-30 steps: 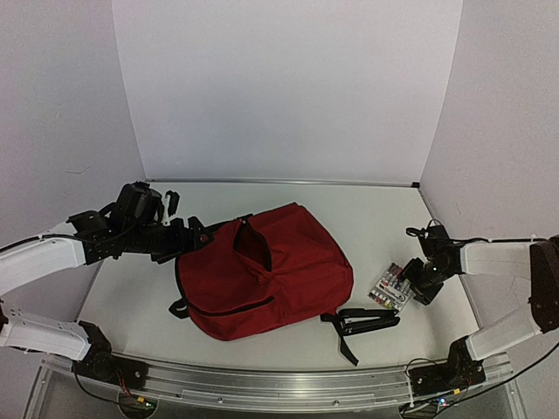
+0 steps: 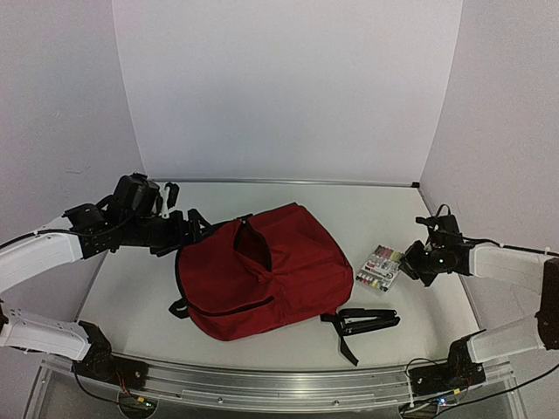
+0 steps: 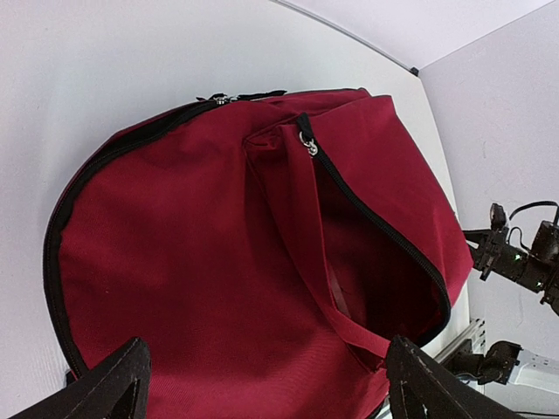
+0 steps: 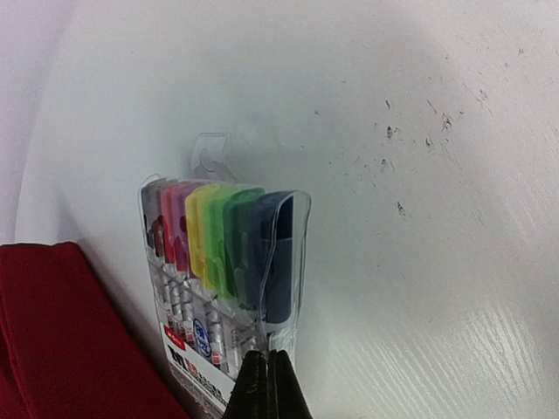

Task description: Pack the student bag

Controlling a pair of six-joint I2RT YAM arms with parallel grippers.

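Observation:
The red bag (image 2: 301, 297) lies on its side in the middle of the table, and its zipped opening gapes, as the left wrist view of the bag (image 3: 201, 253) shows too. Over the bag's left end, my left gripper (image 2: 199, 227) holds its fingers (image 3: 109, 384) wide apart with nothing between them. A clear pack of coloured markers (image 2: 379, 268) is at the bag's right. My right gripper is shut on the edge of this marker pack (image 4: 231, 236), which looks tilted; whether it touches the table, I cannot tell.
Black straps (image 2: 369, 321) stretch from the bag's lower right corner over the table's front right. Bare table (image 2: 384, 209) shows behind the pack. Walls close in the left, back and right sides.
The marker pack has shifted left and away from the front edge along with my right gripper, which has risen. My left arm has barely moved, and the bag lies as before.

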